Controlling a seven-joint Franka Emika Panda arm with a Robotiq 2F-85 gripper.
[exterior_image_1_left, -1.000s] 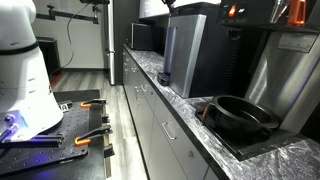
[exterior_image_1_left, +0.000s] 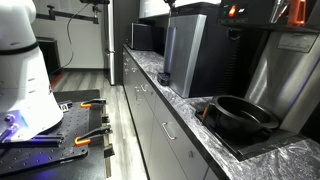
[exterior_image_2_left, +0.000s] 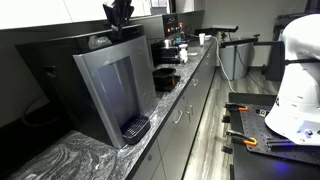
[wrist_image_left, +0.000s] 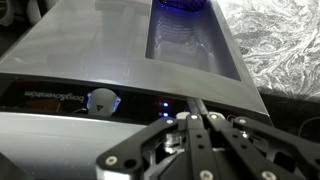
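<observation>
A tall silver appliance (exterior_image_2_left: 120, 85) with a dark top stands on the counter, seen in both exterior views. Its dark control strip (wrist_image_left: 60, 96) crosses the wrist view, with a round grey knob (wrist_image_left: 102, 102) and small blue lights (wrist_image_left: 165, 109). My gripper is shut, with nothing visible between its fingers. The fingertips lie over the strip, right of the lights; whether they touch it cannot be told. In exterior view 2 my gripper (exterior_image_2_left: 118, 12) hangs by the appliance's top edge, partly cut off by the frame.
A black drip tray (exterior_image_2_left: 136, 130) juts out at the appliance's base. Farther along the counter sits a black pot (exterior_image_1_left: 240, 115). The marbled counter (exterior_image_2_left: 65, 160) is bare on the appliance's near side in exterior view 2.
</observation>
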